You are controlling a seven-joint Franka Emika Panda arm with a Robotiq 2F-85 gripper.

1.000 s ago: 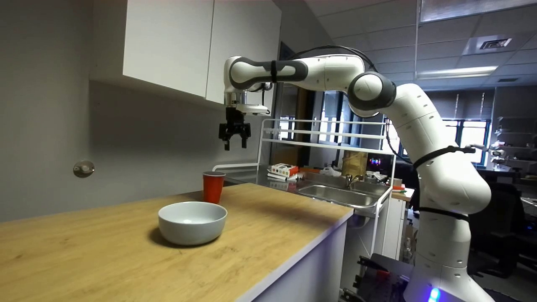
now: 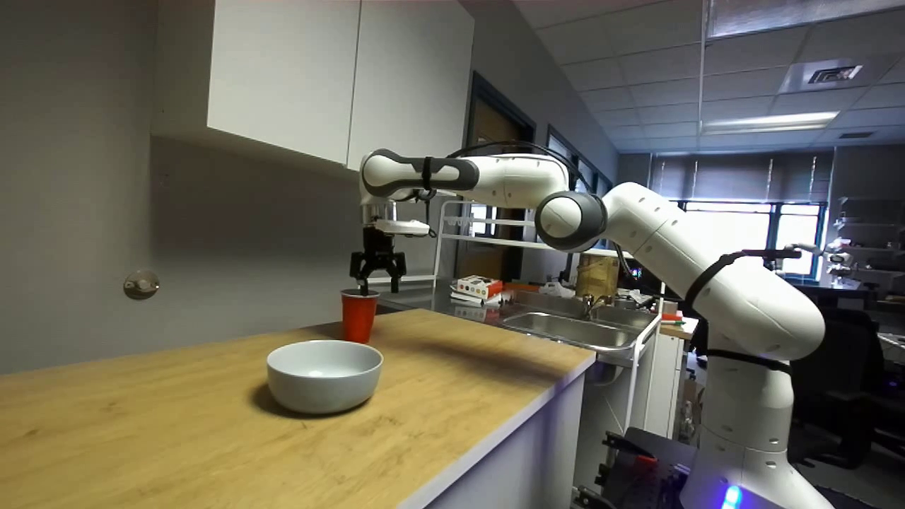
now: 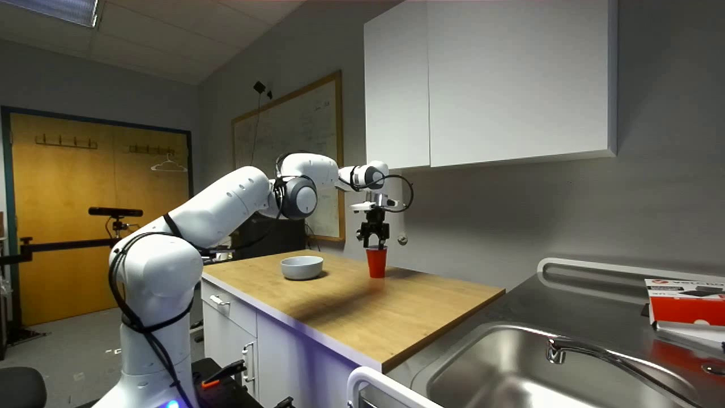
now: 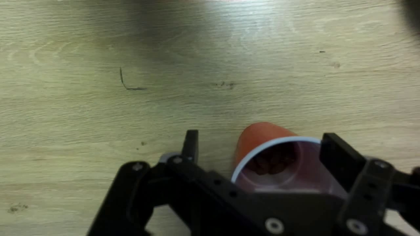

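A red cup (image 2: pixel 358 317) with a white rim stands upright on the wooden counter, near the wall. Looking down into the cup (image 4: pixel 262 135) from the wrist, I see small brownish pieces (image 4: pixel 274 163) at its bottom. My gripper (image 2: pixel 380 291) points downward at rim height, fingers apart. In the wrist view one finger (image 4: pixel 339 157) overlaps the cup's right rim, while the other finger (image 4: pixel 191 145) is over bare wood left of the cup. Whether either touches the cup I cannot tell. A pale grey bowl (image 2: pixel 324 389) sits on the counter, apart from the cup.
White wall cabinets (image 2: pixel 284 76) hang above the counter's back. A steel sink (image 3: pixel 499 340) lies beyond the counter's end, with boxes (image 3: pixel 686 302) near it. Much of the wooden counter (image 2: pixel 475 373) is clear.
The arm has come down and toward the wall side, bringing my gripper from well above the cup to its rim. Cup and bowl stay in place.
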